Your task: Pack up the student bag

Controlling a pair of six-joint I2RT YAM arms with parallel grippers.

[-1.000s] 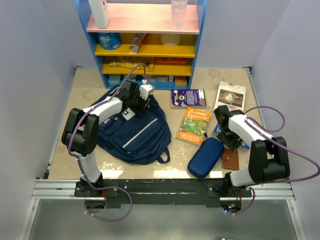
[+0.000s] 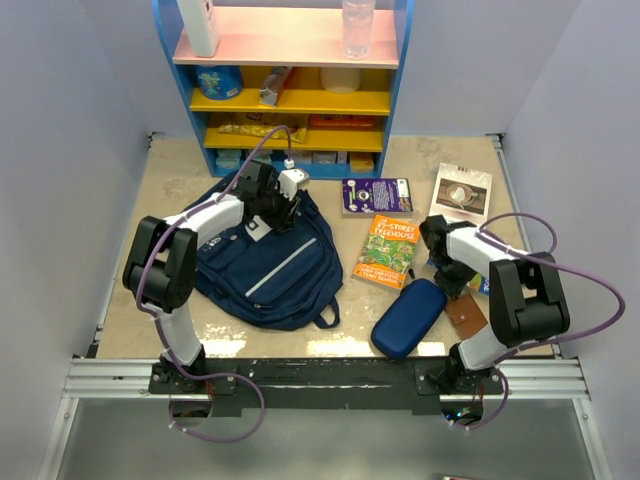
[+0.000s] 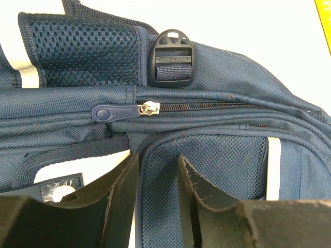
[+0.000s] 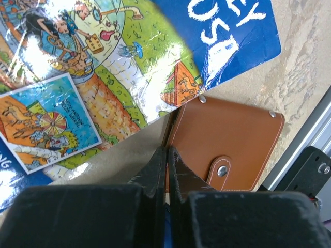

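Note:
A brown leather wallet [image 4: 227, 139] lies flat on the table, its snap strap facing up. My right gripper is shut with nothing between its fingertips, right at the wallet's left edge; the wallet sits outside the fingers. In the top view the wallet [image 2: 467, 316] is partly covered by the right arm. Over the navy student bag [image 2: 260, 270], my left gripper stands open above its fabric, near the zipper pull [image 3: 116, 112]. A blue case [image 2: 409, 318] rests just left of the wallet.
The blue-cornered book [image 4: 129, 57] borders the wallet. An orange book [image 2: 388, 250], a purple book [image 2: 377, 196] and a cup-picture book [image 2: 461, 193] lie farther back. A shelf [image 2: 290, 100] stands behind. Some bare table separates bag and case.
My right gripper came down and shut beside the wallet. Its fingers missed the wallet and closed on nothing. The wallet turned and shifted. The blue case shifted slightly left. The left gripper stayed almost still.

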